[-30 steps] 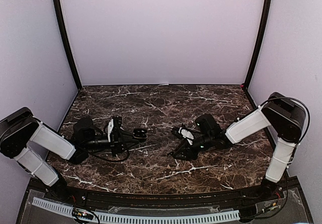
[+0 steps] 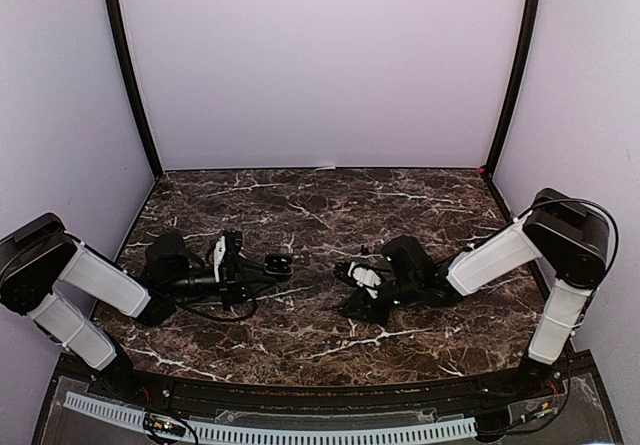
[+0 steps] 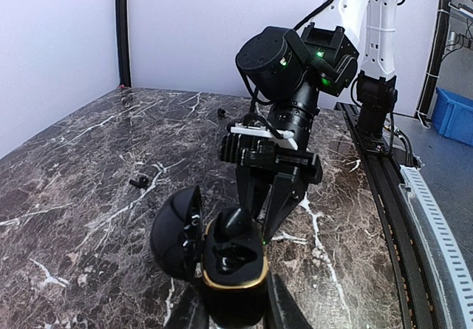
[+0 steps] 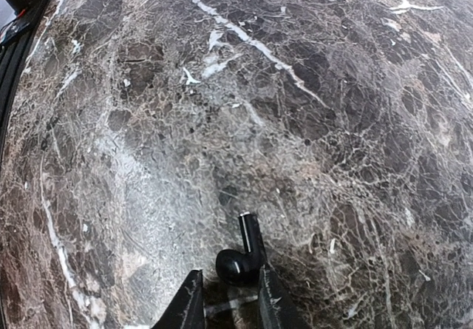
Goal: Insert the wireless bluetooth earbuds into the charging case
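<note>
The black charging case (image 3: 235, 259) has its rounded lid (image 3: 177, 233) swung open and a gold band round its rim. My left gripper (image 2: 258, 277) is shut on the case's lower part, above the left half of the table. A glossy black earbud (image 4: 238, 265) is at the fingertips of my right gripper (image 2: 348, 307), its stem pointing away. Those fingers (image 4: 191, 301) stand apart, with a gap showing between them. The earbud overlaps the right-hand fingertip in the right wrist view; whether it touches cannot be told. Inside the case, the slots are too dark to read.
A small dark piece (image 3: 139, 182) lies on the marble tabletop (image 3: 81, 196), and another (image 3: 222, 112) sits farther off. Marble between the two grippers is bare. A pale rail (image 2: 270, 433) runs along the front edge.
The right arm has shifted slightly, its gripper a little further to the front and left than about a second ago. My left arm and the case look still.
</note>
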